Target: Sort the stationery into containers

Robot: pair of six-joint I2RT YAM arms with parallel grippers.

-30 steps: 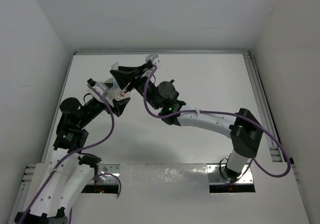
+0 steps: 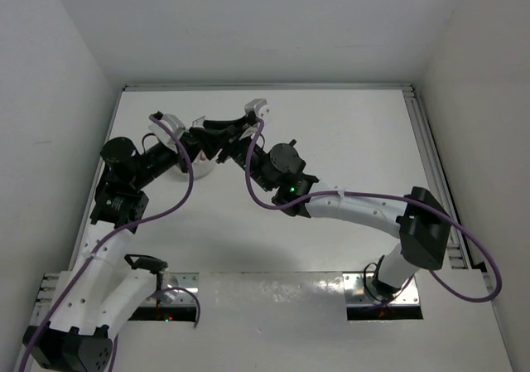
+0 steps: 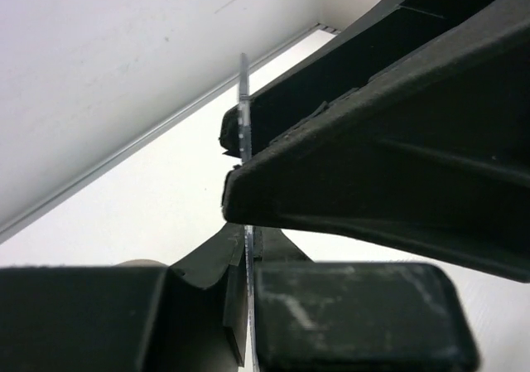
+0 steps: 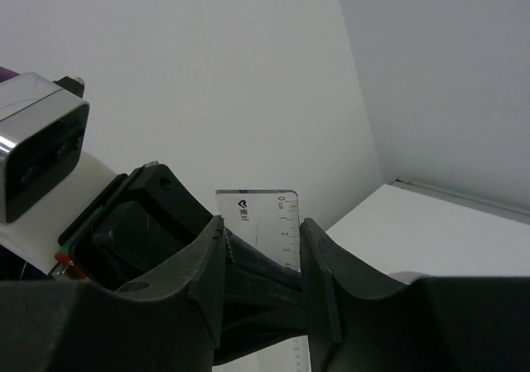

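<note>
A clear flat ruler [image 4: 258, 214] with a printed scale stands upright between my two grippers; its top end also pokes out in the top view. My right gripper is shut on it, fingertips at its two long edges. From the other side, my left gripper is shut with the thin ruler [image 3: 244, 128], seen edge-on, running between its fingers. In the right wrist view the left gripper's dark fingers [image 4: 257, 285] cross the ruler. The ruler's lower part is mostly hidden.
Below the grippers, a round white container [image 2: 204, 170] stands on the table, partly covered by the arms; a small reddish thing shows in it. The white table [image 2: 348, 140] is clear in the middle and on the right. Walls enclose the back and sides.
My left gripper has moved up and right, its fingers now closed around the ruler beside the right gripper. The right gripper has shifted slightly right and down with the ruler.
</note>
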